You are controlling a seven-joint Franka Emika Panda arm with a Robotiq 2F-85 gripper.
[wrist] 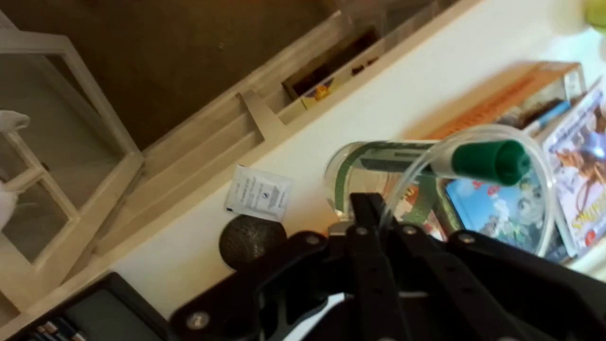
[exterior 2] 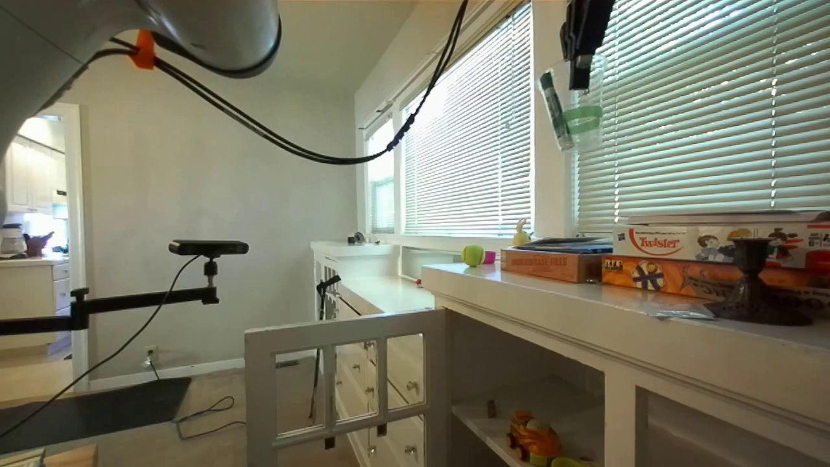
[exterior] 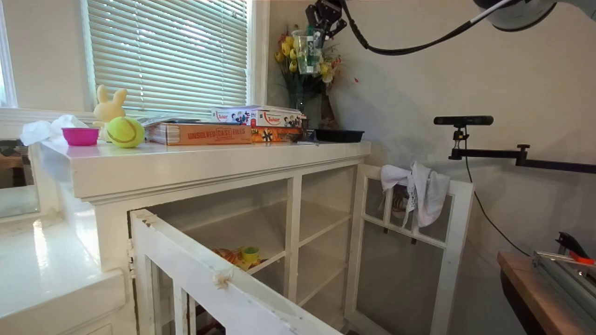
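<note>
My gripper is shut on the thin rim of a clear plastic cup (wrist: 342, 179), which has a green band round it. Inside the cup leans a marker with a green cap (wrist: 491, 162). In exterior view 1 the cup (exterior: 301, 49) hangs below the gripper (exterior: 328, 27), high above the counter and in front of the flowers. Exterior view 2 shows the cup (exterior 2: 585, 124) and the marker (exterior 2: 556, 109) against the window blinds, well clear of the boxes below.
Game boxes (exterior: 201, 134), a tennis ball (exterior: 125, 132), a pink bowl (exterior: 80, 136) and a black tray (exterior: 338, 136) stand on the counter (exterior: 223, 153). A dark candle holder (exterior 2: 749, 284) and a small packet (wrist: 259, 193) sit near its edge. Both cabinet doors below hang open.
</note>
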